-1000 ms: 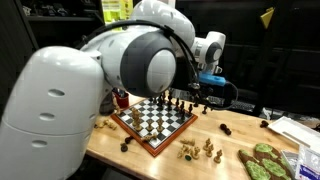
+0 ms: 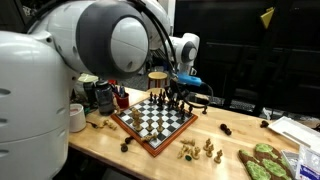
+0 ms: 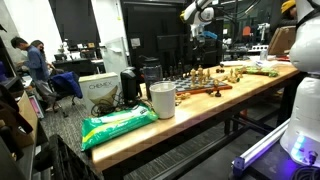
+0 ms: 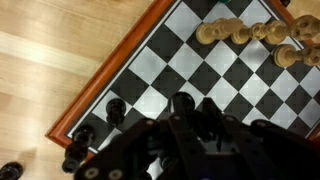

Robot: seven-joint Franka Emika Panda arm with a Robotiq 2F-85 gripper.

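Observation:
A checkered chessboard point(image 2: 170, 119) with a reddish-brown wooden border lies on the table. In the wrist view, my gripper is over the board, shut on what looks like a black chess piece point(image 4: 183, 103). The dark fingers and the piece blend together, so its lower part is hard to make out. Beside it, black pieces point(image 4: 115, 107) stand along the board's left edge, and tan pieces point(image 4: 240, 33) stand in a row at upper right. In exterior view 1, the hand is small and dark near the board's far side, and its fingertips cannot be told apart.
Loose tan pieces point(image 2: 209, 146) stand on the table right of the board, near a green mat point(image 2: 262, 164). Mugs point(image 2: 77, 118) and dark jars crowd the left side. A white tray point(image 2: 296, 132) lies at far right. A person point(image 2: 187, 50) stands behind the table.
In exterior view 1, the big white arm has shifted left and upward from its lower reach, uncovering more jars at the left. The board looks the same.

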